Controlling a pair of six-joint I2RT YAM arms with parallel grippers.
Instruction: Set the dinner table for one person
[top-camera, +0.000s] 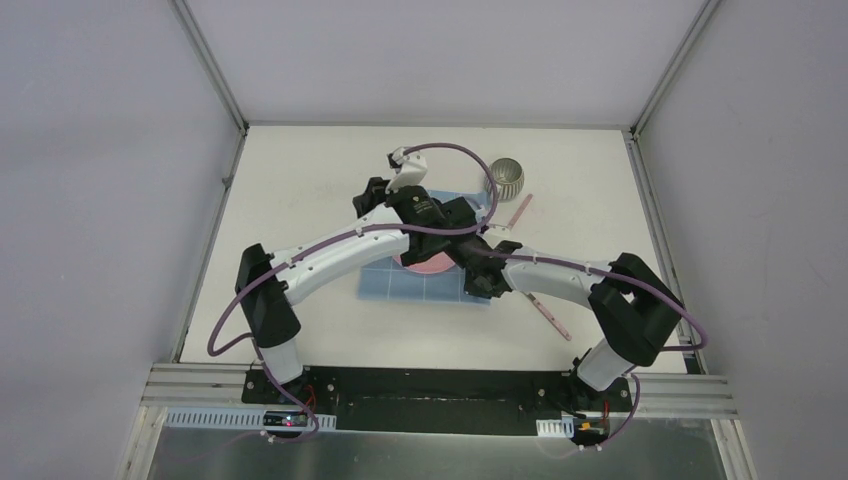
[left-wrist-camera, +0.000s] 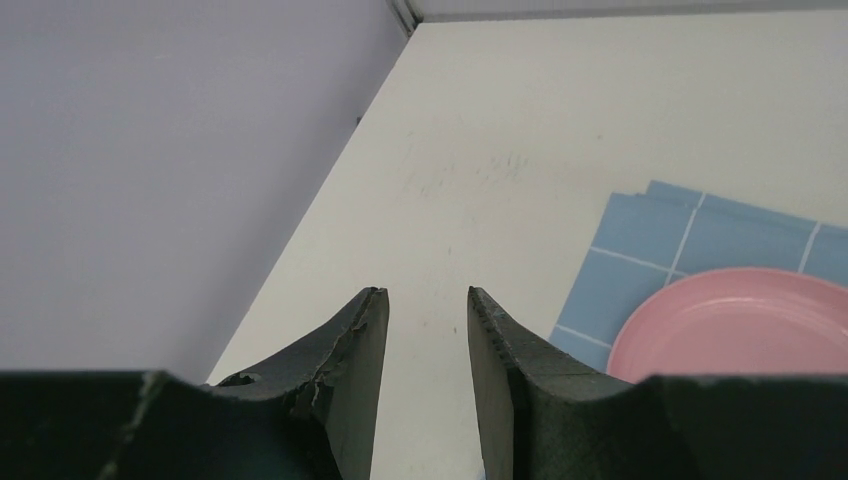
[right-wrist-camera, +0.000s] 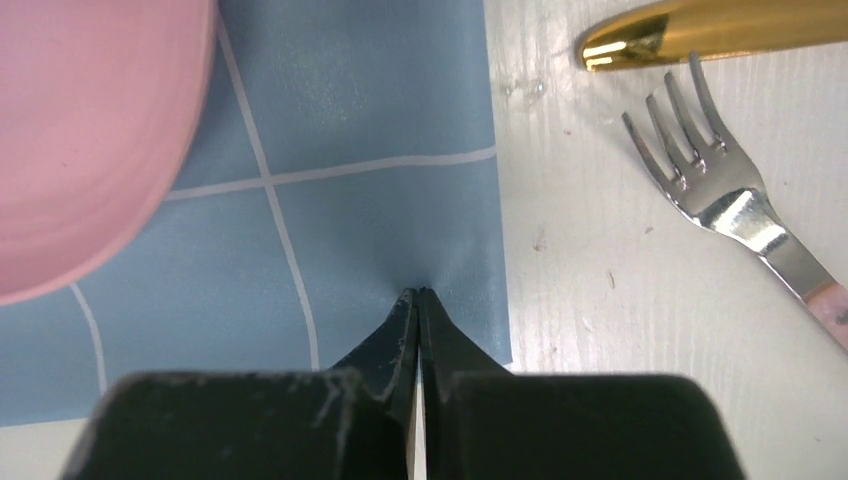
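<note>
A blue gridded placemat (top-camera: 400, 285) lies mid-table with a pink plate (left-wrist-camera: 730, 325) on it, largely hidden by the arms from above. My left gripper hangs open and empty above the mat's left side. My right gripper is shut, nothing visible between its fingertips, low over the mat's right corner beside the plate. Right of the mat in the right wrist view lie a fork (right-wrist-camera: 725, 190) with a pink handle and a gold-coloured utensil (right-wrist-camera: 700, 30).
A ribbed silver cup (top-camera: 505, 178) stands behind the mat at the right. The table's left side and front are clear. Walls border the table at back and sides.
</note>
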